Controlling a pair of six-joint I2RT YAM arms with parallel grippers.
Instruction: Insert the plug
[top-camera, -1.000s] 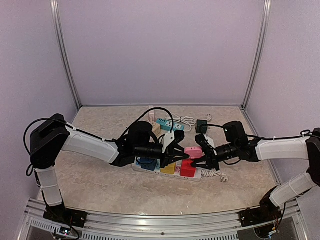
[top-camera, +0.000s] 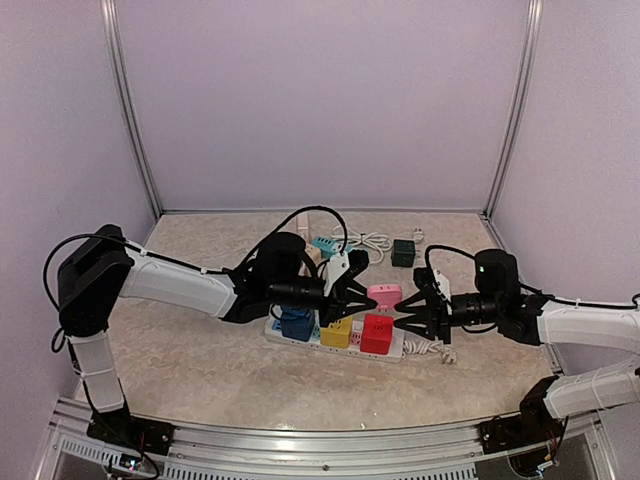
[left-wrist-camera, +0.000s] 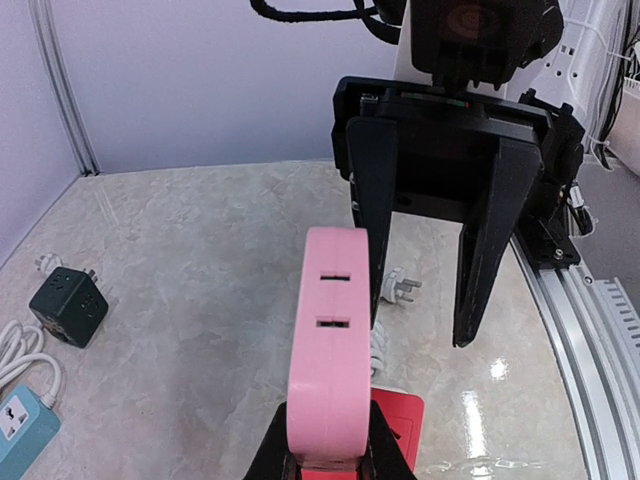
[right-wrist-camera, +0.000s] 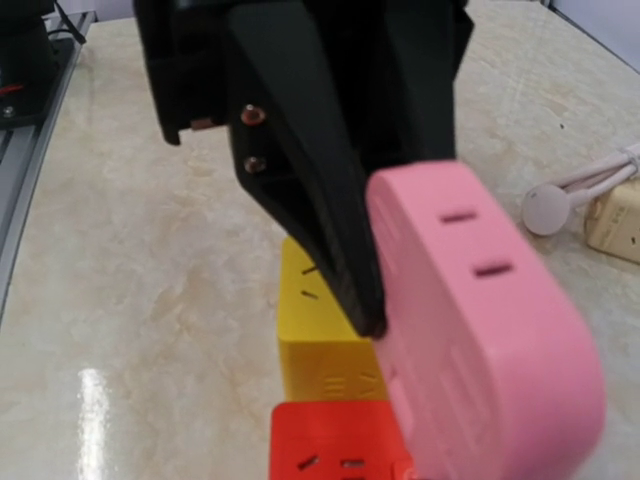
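A pink plug block (left-wrist-camera: 330, 340) with slots on its narrow face is in the fingers of my left gripper (top-camera: 372, 303), whose dark fingertips sit against it at the bottom of the left wrist view. In the right wrist view, one left finger (right-wrist-camera: 345, 230) presses along the side of the pink block. Facing it from the right is my right gripper (top-camera: 402, 314), its fingers spread and empty in the left wrist view. Below the pink block, a red block (top-camera: 377, 335) and a yellow block (top-camera: 336, 333) sit on the white power strip (top-camera: 355, 350).
A blue block (top-camera: 297, 322) sits at the strip's left end, partly under my left arm. Behind lie a black block (top-camera: 403, 252), a light-blue strip (top-camera: 326, 245) and a coiled white cable (top-camera: 372, 240). The table's front is clear.
My right gripper has drawn back to the right from beside the pink block. The left arm has barely moved, and the pink block has shifted slightly.
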